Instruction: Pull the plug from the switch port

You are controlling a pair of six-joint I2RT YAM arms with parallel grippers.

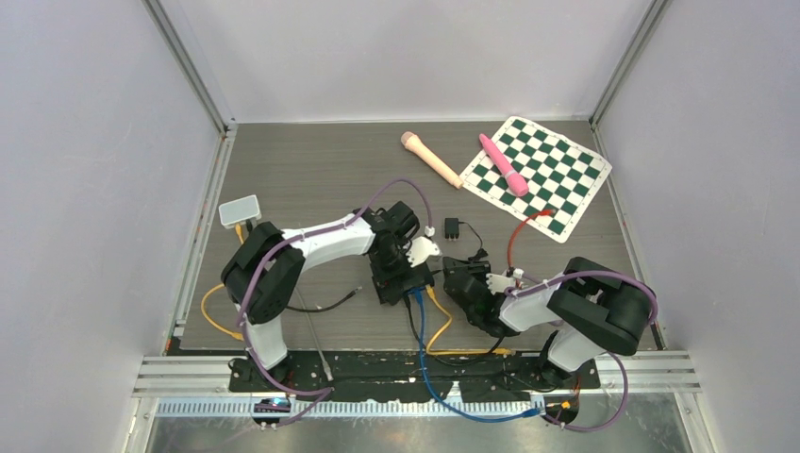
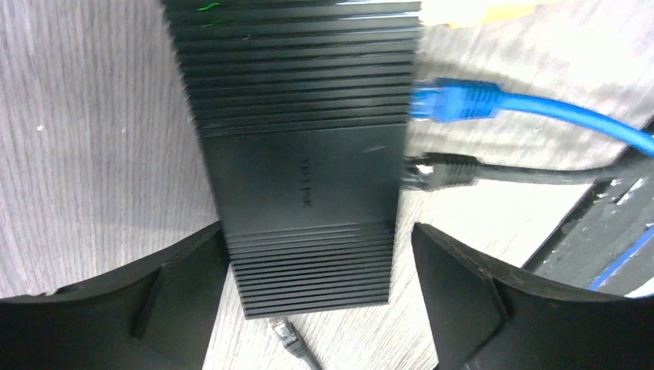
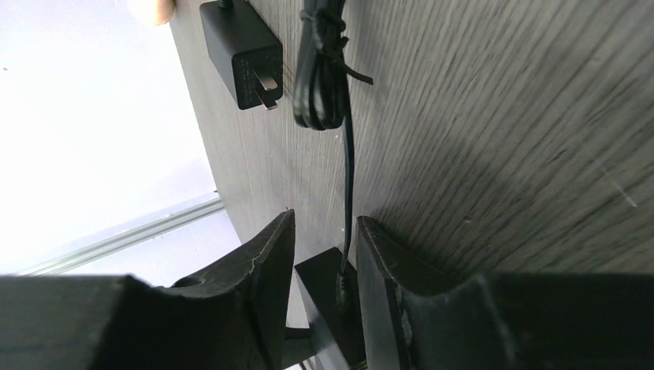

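In the left wrist view, the black ribbed switch (image 2: 308, 181) lies between the fingers of my open left gripper. The left finger meets its edge; a narrow gap shows at the right one. A blue plug (image 2: 463, 100) and a black plug (image 2: 443, 171) sit at its right side, with part of a yellow one (image 2: 470, 11) above them. My right gripper is part open beside the switch's right end. A thin black cable (image 3: 348, 177) runs down between its fingers onto a black block (image 3: 332, 301); its end is not clear.
A black power adapter (image 1: 452, 228) and a bundled cord (image 3: 320, 69) lie near the right gripper. Loose cables surround the switch, among them a red one (image 1: 514, 238). A checkered board (image 1: 577, 165), with a pink object (image 1: 505, 165), is at the back right; the back left is clear.
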